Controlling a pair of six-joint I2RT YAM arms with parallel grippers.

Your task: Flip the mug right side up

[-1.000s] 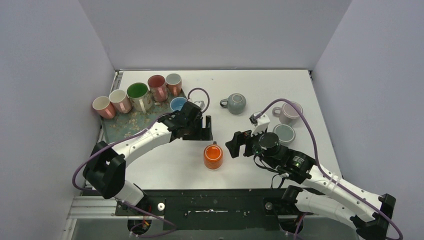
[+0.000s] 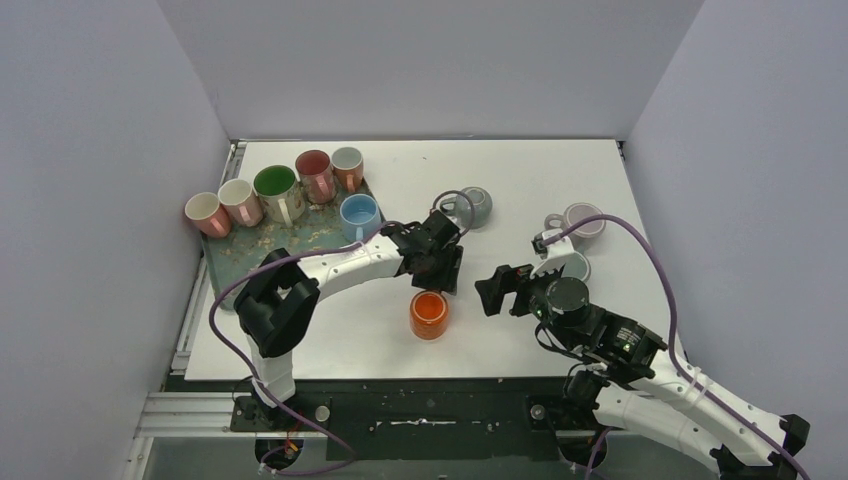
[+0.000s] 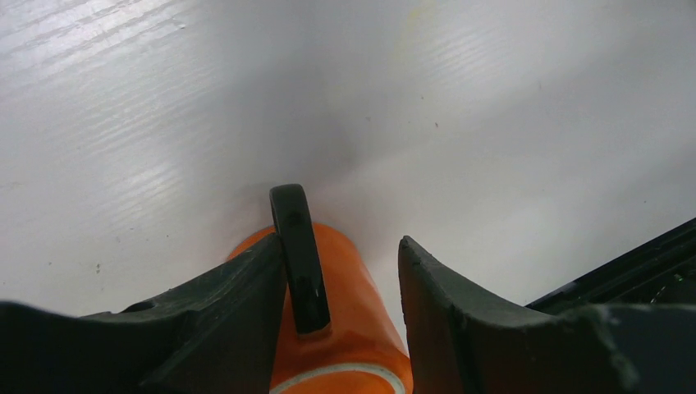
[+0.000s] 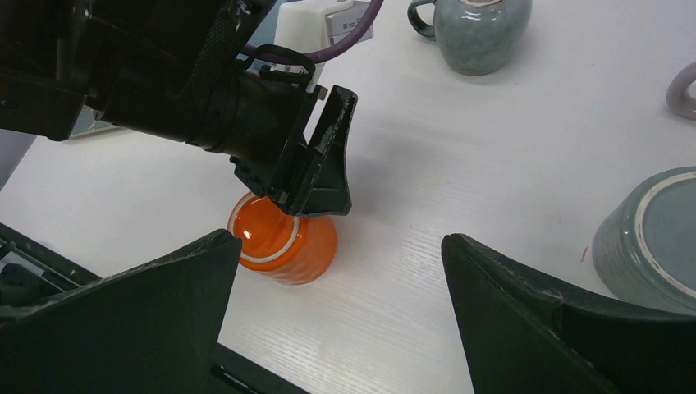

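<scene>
An orange mug (image 2: 428, 317) stands bottom up near the front middle of the table; its pale foot ring shows on top. My left gripper (image 2: 444, 280) is just over its back side, fingers part open, pointing down. In the left wrist view the mug's orange side (image 3: 361, 304) lies between and below those fingers, with its dark handle between them. Whether it touches the mug, I cannot tell. My right gripper (image 2: 498, 292) stands open to the right of the mug, with only bare table between its fingers.
A tray (image 2: 250, 255) with several mugs fills the back left. A grey mug (image 2: 475, 205) is behind my left gripper; a pale mug (image 2: 583, 222) and a grey-green mug (image 4: 624, 246) are at the right, near the right arm. Walls bound the table.
My left gripper has moved rightward and down toward the back of the orange mug, covering where its handle showed. My right gripper has shifted right and slightly toward the front.
</scene>
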